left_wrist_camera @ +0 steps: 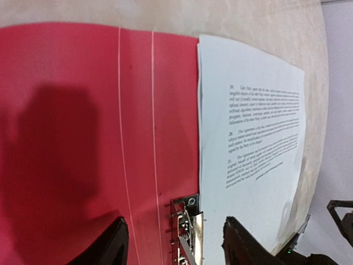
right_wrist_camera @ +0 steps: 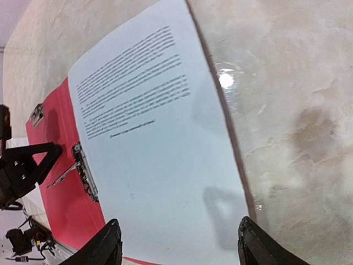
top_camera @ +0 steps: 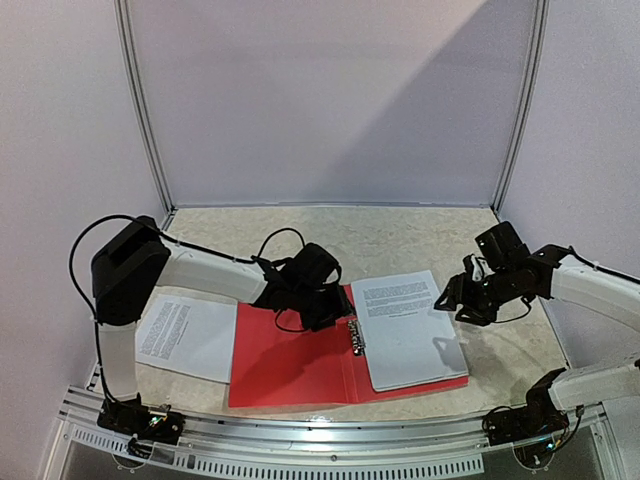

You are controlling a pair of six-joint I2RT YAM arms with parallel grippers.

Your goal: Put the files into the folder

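Note:
The red folder [top_camera: 285, 370] lies open, with a stack of printed pages [top_camera: 405, 340] on its right half beside the metal clip [top_camera: 356, 338]. A separate printed sheet stack [top_camera: 185, 335] lies at the left. My left gripper hovers over the folder around the clip, fingertips apart with nothing seen held. My right gripper is above the right edge of the pages, fingers apart and empty.
The pale table [top_camera: 330, 240] is clear behind the folder and to its right. Grey walls enclose the back and sides, and a metal rail [top_camera: 330, 434] runs along the front.

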